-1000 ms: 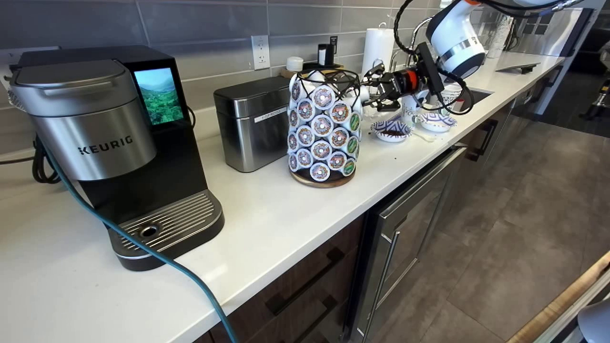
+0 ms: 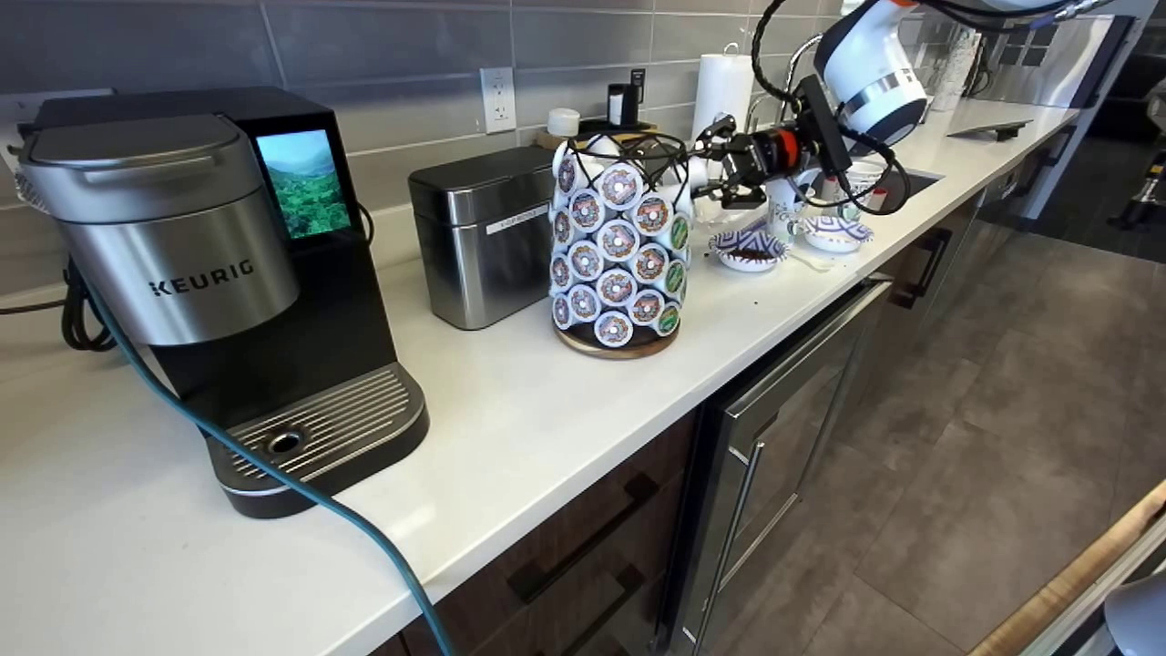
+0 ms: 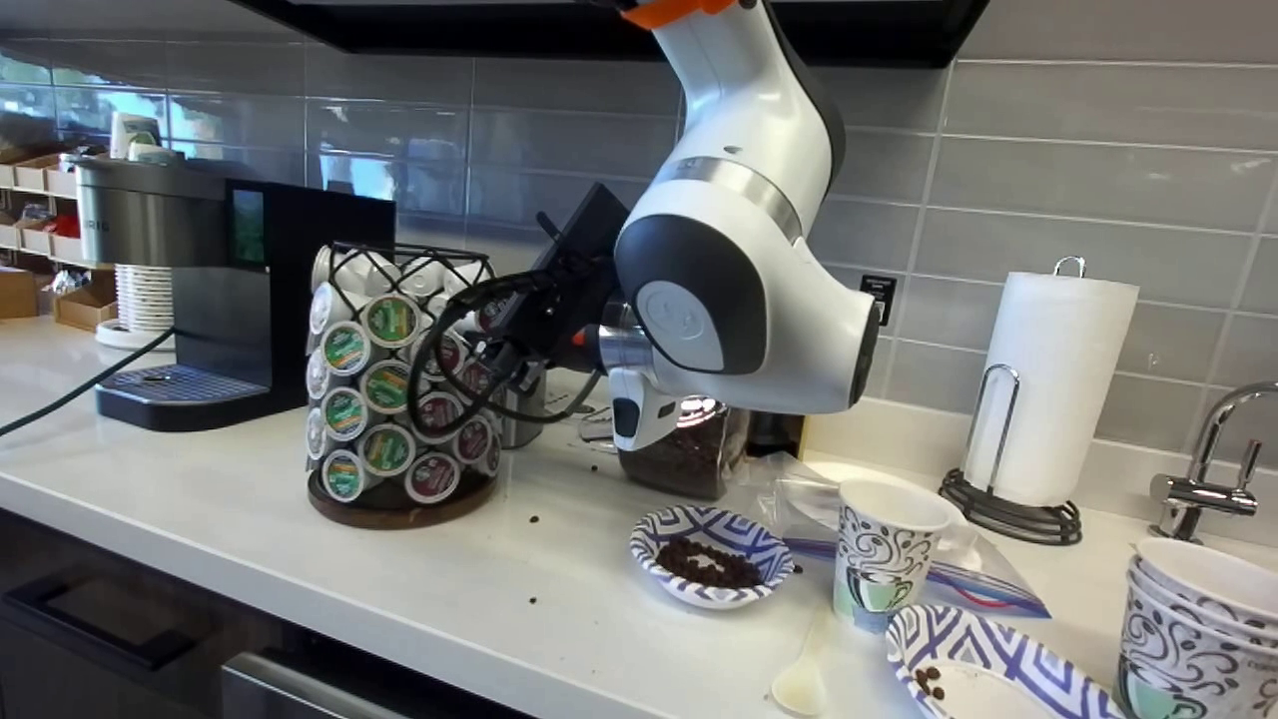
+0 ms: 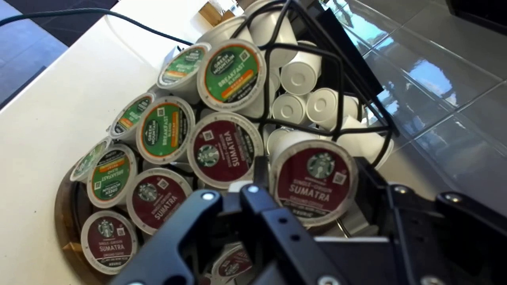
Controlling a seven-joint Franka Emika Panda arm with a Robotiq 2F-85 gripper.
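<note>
A maroon Sumatra pod (image 4: 315, 183) sits between the fingers of my gripper, which is shut on it. One dark finger (image 4: 261, 171) lies along its left side and the other is at its right. The pod is at the top rim of a round black-wire carousel (image 2: 619, 246), packed with pods; whether it is clear of its slot cannot be told. In exterior view 2 the arm and cables hide the fingertips.
A Keurig coffee maker (image 2: 208, 262) and a steel box (image 2: 481, 246) stand near the carousel. A patterned bowl (image 3: 712, 553) of coffee beans, a paper cup (image 3: 884, 553) and a paper towel roll (image 3: 1054, 383) are on the other side. Counter in front is mostly clear.
The carousel's pods have shifted very slightly to the right in exterior view 1, and my gripper sits a touch higher. The rest looks the same.
</note>
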